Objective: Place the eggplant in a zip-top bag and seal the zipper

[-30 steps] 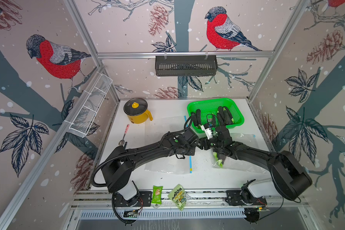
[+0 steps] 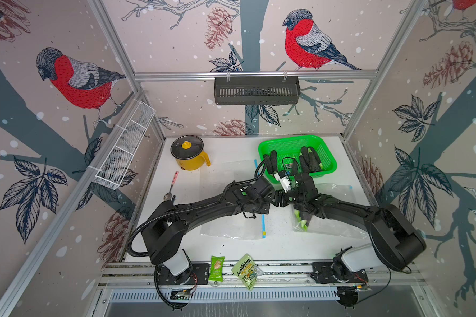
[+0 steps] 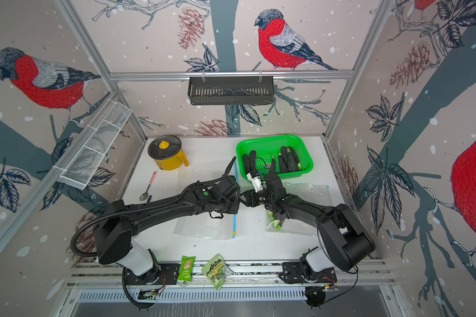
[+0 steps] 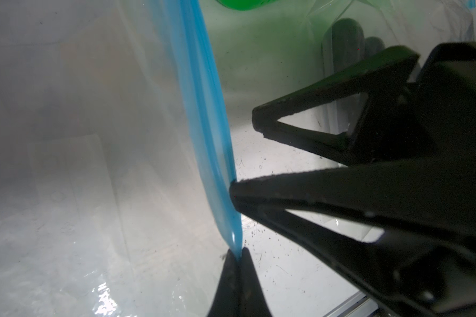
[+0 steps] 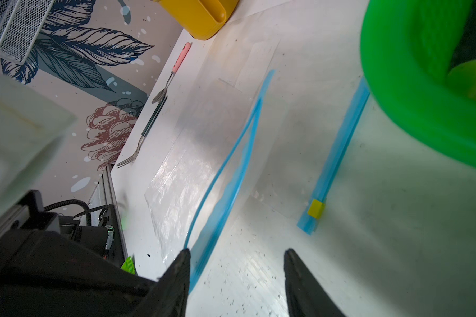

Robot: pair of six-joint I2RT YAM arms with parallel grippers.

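A clear zip top bag (image 5: 195, 174) lies left of centre, its blue edge lifted and parted into two strips in the right wrist view. My left gripper is shut on the end of that edge. My right gripper is open; one of its fingertips (image 4: 238, 195) touches or nearly touches the blue edge, while the other stands apart in the left wrist view. Another clear bag (image 2: 338, 216) at the right has dark eggplant with a green end (image 2: 303, 224) in it, partly hidden by my right arm. More eggplants (image 2: 312, 158) lie in the green basket (image 2: 330, 153).
A second blue strip (image 5: 335, 153) with a yellow piece (image 5: 316, 208) lies flat near the basket. A yellow pot (image 2: 187, 158) stands at the back left, with a spoon (image 2: 169, 192) in front of it. Snack packets (image 2: 216, 268) lie at the front rail.
My right gripper has shifted slightly to the left, toward the left gripper, and its arm has moved with it. The left arm and the bags look almost unchanged.
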